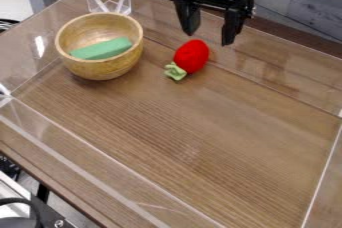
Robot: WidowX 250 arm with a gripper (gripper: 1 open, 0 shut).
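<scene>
A black gripper (215, 18) hangs at the top centre, its two dark fingers spread apart with nothing seen between them. Below it a red strawberry-like object (191, 55) with a pale green top lies on the wooden table (214, 152). To the left is a yellow wooden bowl (99, 70) holding a green oblong object (99, 51).
The front and right of the table are clear. A low clear plastic edge runs along the back right. Dark cables lie at the lower left corner, and a pale wire-like object (114, 2) stands behind the bowl.
</scene>
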